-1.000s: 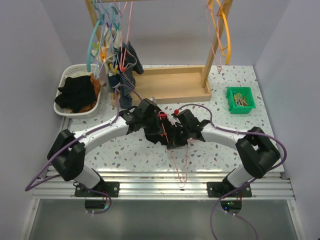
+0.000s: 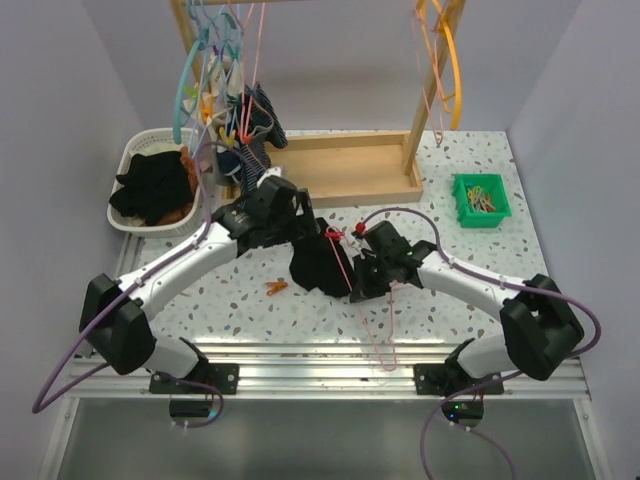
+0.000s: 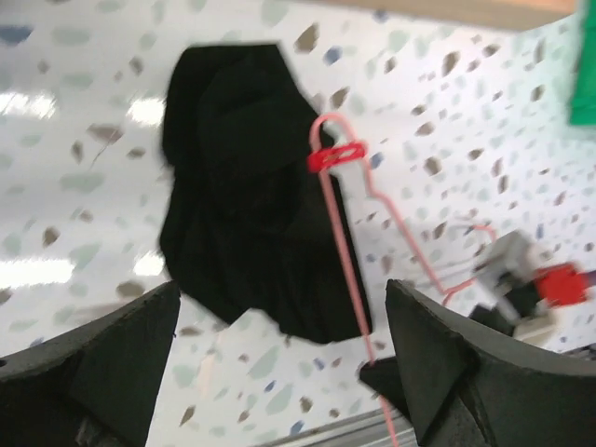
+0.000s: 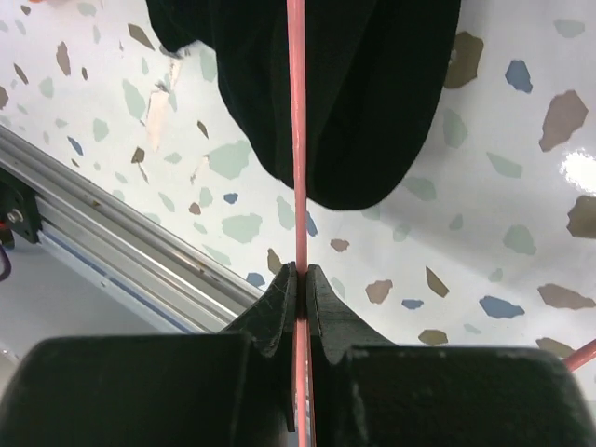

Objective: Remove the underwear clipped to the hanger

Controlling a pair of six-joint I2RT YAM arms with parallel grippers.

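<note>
The black underwear [image 2: 318,268] lies spread on the speckled table. A pink hanger [image 3: 342,244] with a red piece [image 3: 336,155] near its bend crosses over its right side; whether they touch, I cannot tell. My right gripper is shut on the hanger's pink bar, just in front of the cloth's near edge. Above the underwear's upper left part, my left gripper [image 2: 303,228] stands open; in the left wrist view its gap is empty, with the cloth below. A loose orange clip [image 2: 276,287] rests on the table left of the cloth. No clip shows on the visible cloth.
A white basket [image 2: 124,218] of dark and brown clothes stands at the left. Behind is a wooden rack [image 2: 345,165] hung with hangers and a striped garment [image 2: 258,115]. A green bin [image 2: 468,216] holds several clips at right. The front table is clear.
My left gripper went from over the hanger to above the cloth. The orange clip now lies on the table. My right gripper and hanger shifted slightly right.
</note>
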